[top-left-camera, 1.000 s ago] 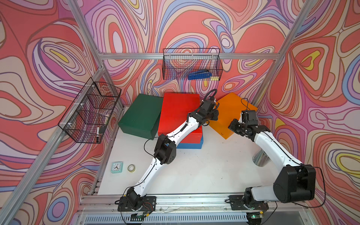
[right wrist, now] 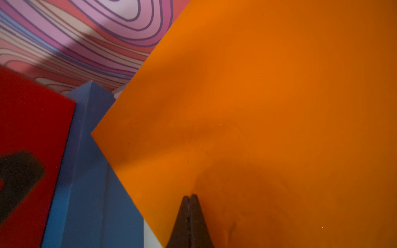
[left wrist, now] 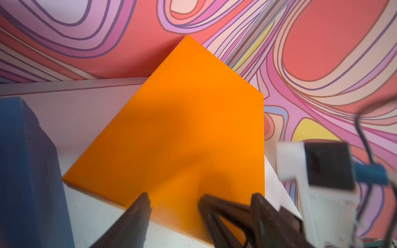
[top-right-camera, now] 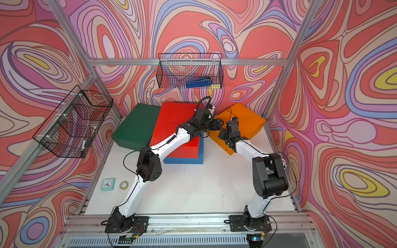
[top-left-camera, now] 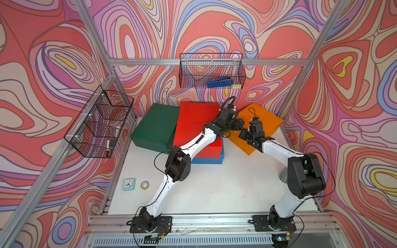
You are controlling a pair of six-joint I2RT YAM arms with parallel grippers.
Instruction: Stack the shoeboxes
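A red shoebox [top-left-camera: 194, 119] lies on top of a blue shoebox [top-left-camera: 208, 160] at the back middle. Left of them rests a green shoebox [top-left-camera: 155, 126]. To their right an orange shoebox [top-left-camera: 268, 122] stands on the table, turned at an angle. My left gripper is open near the orange box's left side, nothing between its fingers. My right gripper is shut, its tips together over the orange top near the front-left edge. Whether they touch the surface, I cannot tell. In the left wrist view, the right gripper's dark fingers [left wrist: 225, 210] cross in front of the box.
The table's front [top-left-camera: 231, 186] is mostly clear. A clock [top-left-camera: 129, 184] and a tape roll [top-left-camera: 144, 185] sit at the front left. Partly behind the right arm stands a metal container [top-left-camera: 282, 175]. Wire baskets hang on the back [top-left-camera: 211, 74] and left [top-left-camera: 99, 124].
My right gripper has moved left across the orange box. The left gripper has barely moved. The orange box appears shifted very slightly frontward.
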